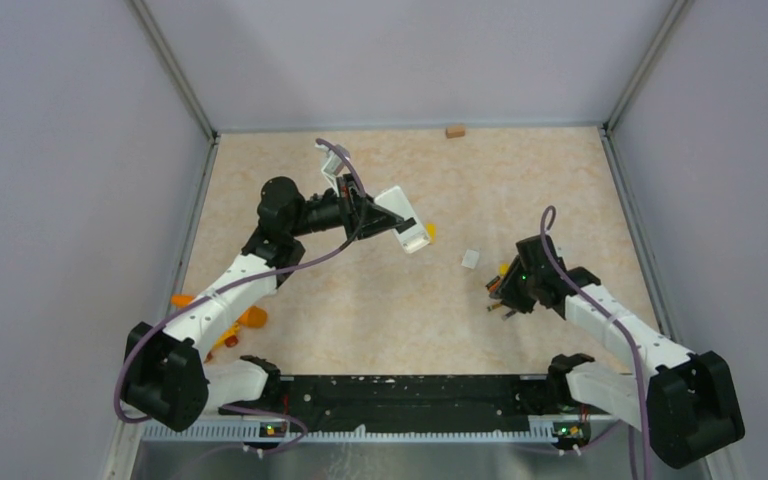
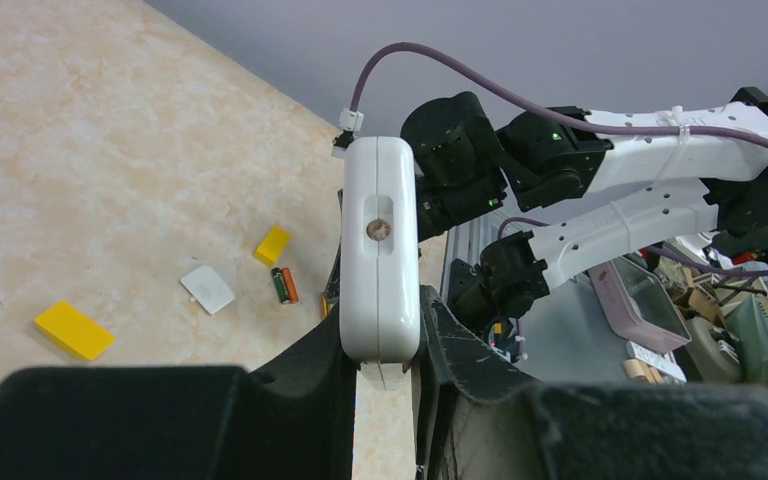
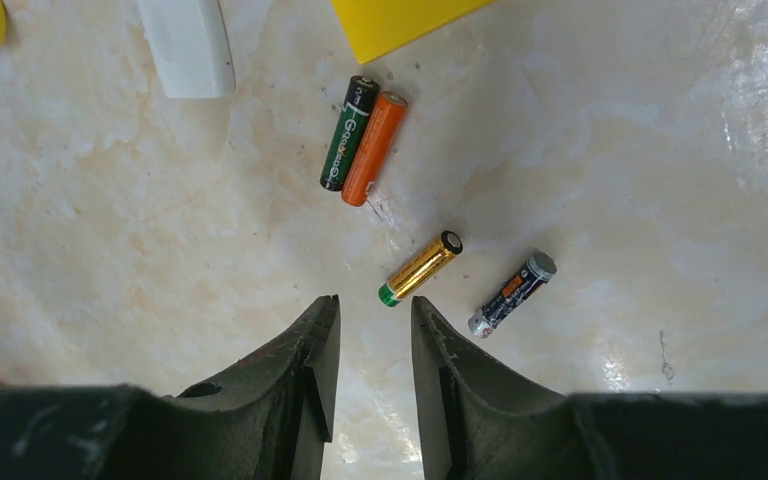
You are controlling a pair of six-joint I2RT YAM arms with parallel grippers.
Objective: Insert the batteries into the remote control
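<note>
A white remote control is held up above the table, my left gripper shut on it. In the right wrist view a gold battery lies just beyond the fingertips of my right gripper, which stands part open with nothing between its fingers. A dark battery with silver ends rests to its right. Farther off, a green battery and an orange battery lie side by side. The small white piece, perhaps the remote's cover, is flat on the table.
Beyond the batteries sits a yellow block; another yellow block lies nearer the left gripper. A small brown block is by the back wall. Orange pieces lie beside the left arm. The middle of the table has a yellow block and the small white piece on it.
</note>
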